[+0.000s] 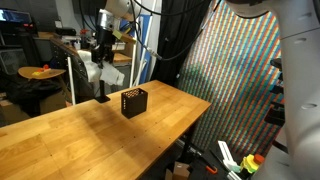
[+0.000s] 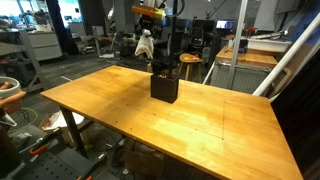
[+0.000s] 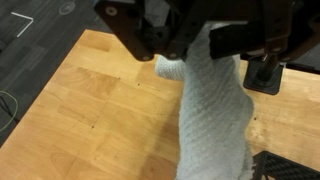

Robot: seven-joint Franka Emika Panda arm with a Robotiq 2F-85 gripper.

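Observation:
My gripper [image 1: 104, 57] is high over the far part of the wooden table, shut on a pale grey-white cloth [image 1: 109, 74]. The cloth hangs down from the fingers, clear of the tabletop. In exterior view 2 the same cloth [image 2: 145, 46] dangles behind the black box [image 2: 165, 87]. From the wrist, the textured cloth [image 3: 212, 120] fills the middle of the view below the dark fingers and hides much of their tips. The black perforated box [image 1: 134, 102] stands on the table, to the right of the cloth in exterior view 1.
Bare wood covers most of the table [image 1: 85, 140]. A small black stand base [image 1: 102, 99] sits at the far edge. In the wrist view, a dark base [image 3: 263, 76] and a corner of the perforated box [image 3: 285, 167] lie to the right.

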